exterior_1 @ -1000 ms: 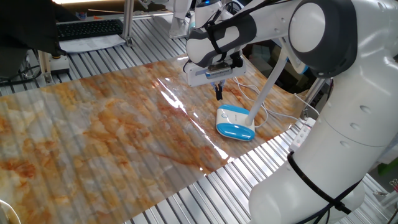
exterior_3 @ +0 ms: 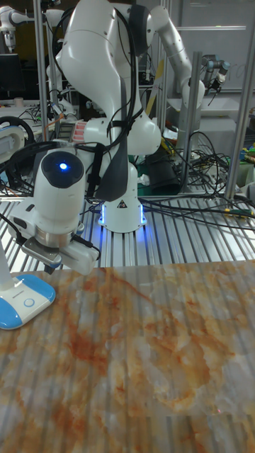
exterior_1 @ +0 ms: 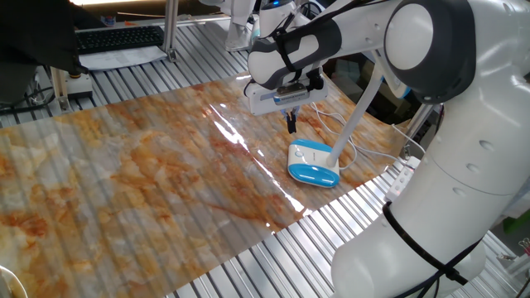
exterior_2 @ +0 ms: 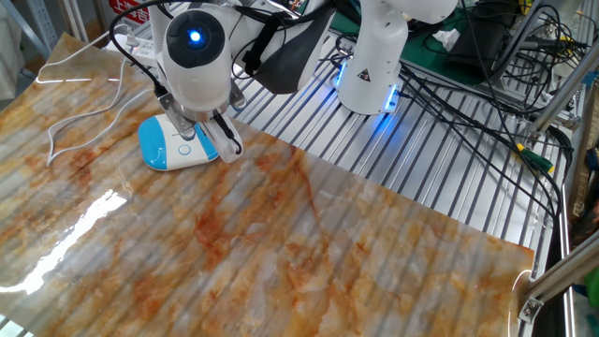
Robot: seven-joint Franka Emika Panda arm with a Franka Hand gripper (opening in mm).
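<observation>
A desk lamp with a white and blue base stands upright near the right edge of the marbled sheet, its white stem rising at a slant behind the hand. My gripper points down just above and beside that base, on the side facing the sheet's far edge. Its dark fingers are together and nothing shows between them. Exterior view 2 has the lamp base partly covered by the hand. At the left edge of exterior view 3, the base is cut off by the frame, and the fingertips are hidden there.
The marbled sheet is otherwise bare, with wide free room away from the lamp. White cables trail behind the lamp toward a power strip. A keyboard lies past the sheet's far edge. Slatted metal table surrounds my base.
</observation>
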